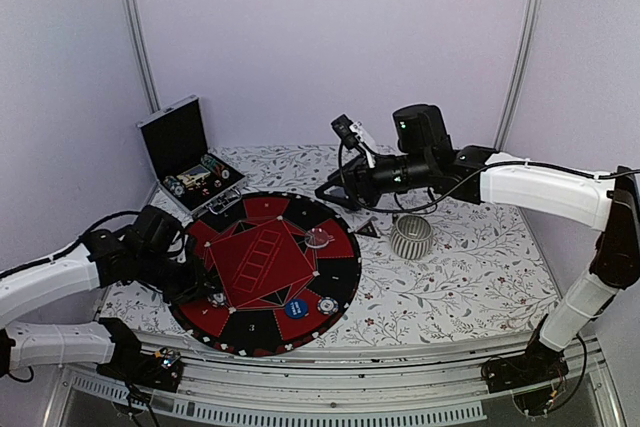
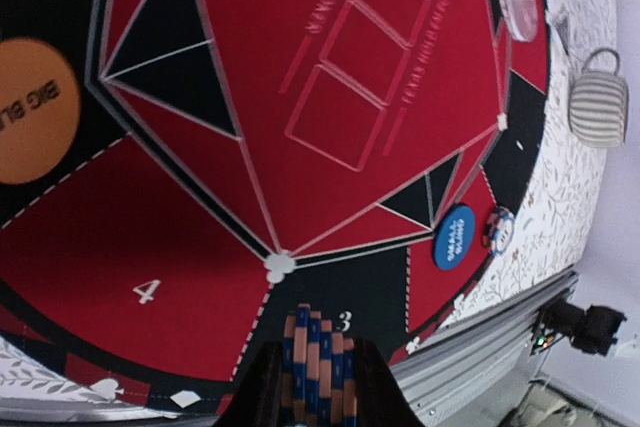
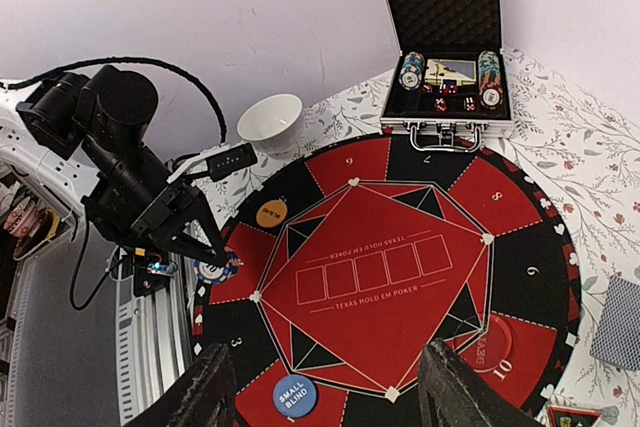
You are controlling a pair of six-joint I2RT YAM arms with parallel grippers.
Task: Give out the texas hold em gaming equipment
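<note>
A stack of blue-and-white striped chips (image 2: 318, 372) is clamped between the fingers of my left gripper, over the mat's front-left part near section 3. In the top view that gripper (image 1: 211, 297) reaches in from the left, low above the round red-and-black poker mat (image 1: 245, 332). My right gripper is open and empty, its fingers wide apart; from above it hangs beyond the mat's right rear edge. Another chip stack (image 1: 328, 306) rests beside the blue small blind disc (image 1: 296, 308). The orange big blind disc (image 3: 271, 213) lies on the left of the mat.
The open poker case (image 3: 445, 127) with chips and dice stands at the back left. A clear dealer disc (image 1: 318, 238) lies on the mat's right. A white bowl (image 3: 271, 125) sits left of the mat, a striped basket (image 1: 411, 235) to the right. Table further right is clear.
</note>
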